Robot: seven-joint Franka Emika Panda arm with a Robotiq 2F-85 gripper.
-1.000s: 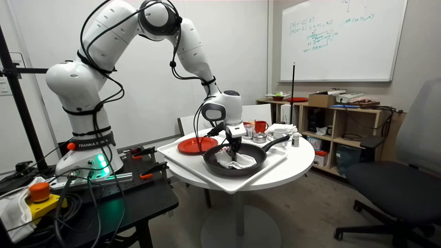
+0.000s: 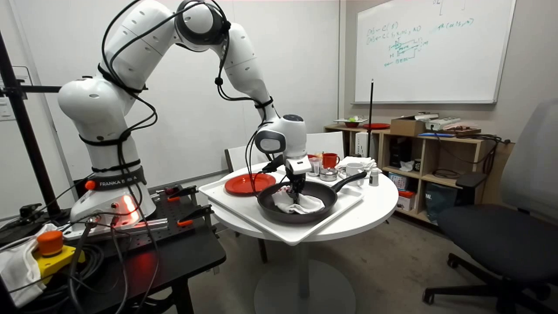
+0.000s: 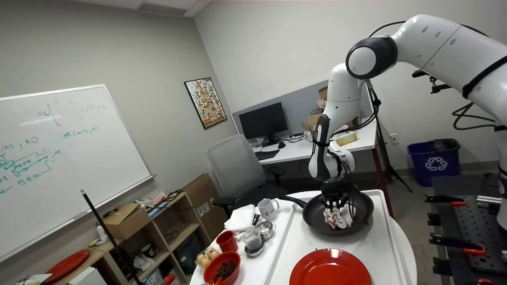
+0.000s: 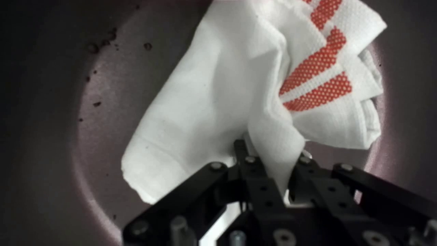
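Note:
A white cloth with red stripes [image 4: 205, 94] lies bunched inside the dark frying pan [image 4: 104, 123], where small dark crumbs dot the pan's surface. My gripper is shut on a raised fold of that cloth, which shows between the two black fingers. Exterior view 1 has the cloth [image 2: 308, 205] spread on the floor of the pan [image 2: 327, 194], my gripper [image 2: 295, 199] pointing straight down into it. From the other side, the striped part of the cloth [image 3: 335, 218] shows under the gripper, within the pan [image 3: 313, 221].
The pan stands on a white tray [image 2: 335, 217] on a round table [image 2: 384, 196]. Beside it on the tray is a red plate [image 3: 330, 270]. A white mug [image 3: 268, 209], a red cup [image 3: 226, 241] and a red bowl [image 3: 228, 259] stand beyond the tray's edge.
The light on the robot's base has turned from green to red. Arm, cloth and pan look the same as before.

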